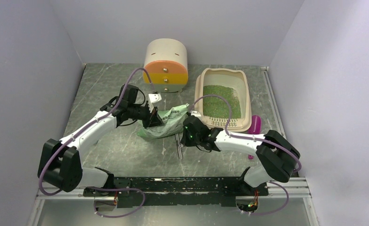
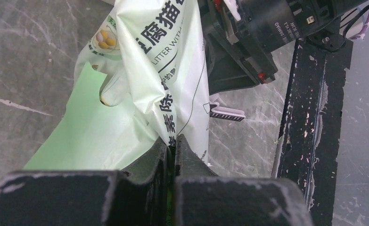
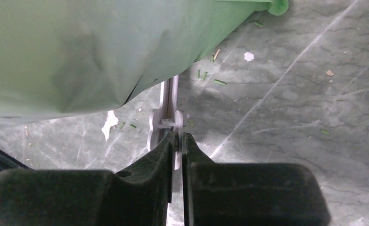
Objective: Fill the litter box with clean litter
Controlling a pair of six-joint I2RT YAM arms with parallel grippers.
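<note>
My left gripper [image 1: 155, 121] is shut on the litter bag [image 1: 172, 117], whose gathered white, printed top [image 2: 159, 56] fills the left wrist view. My right gripper [image 1: 184, 140] is low over the floor right of the bag; in the right wrist view its fingertips [image 3: 192, 150] are at a pale sealing clip [image 3: 170, 99] lying partly under the bag, and whether it grips it is unclear. The litter box [image 1: 246, 87] at the back right holds green litter.
A drawer cabinet [image 1: 166, 56] stands at the back centre. A magenta scoop [image 1: 255, 125] lies right of the box. Walls enclose the grey floor; the front left is clear.
</note>
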